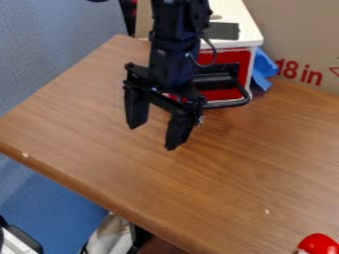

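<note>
My black gripper point(157, 123) hangs over the wooden table point(126, 184) with its two fingers wide apart and nothing visible between them. Behind it stands a red and white box point(228, 58) with a dark handle or rack at its front, partly hidden by my arm.
A blue object point(261, 69) lies right of the box, against a cardboard panel point(298, 40) with red print. A red rounded object point(318, 244) sits at the front right corner. Most of the tabletop left and front is clear.
</note>
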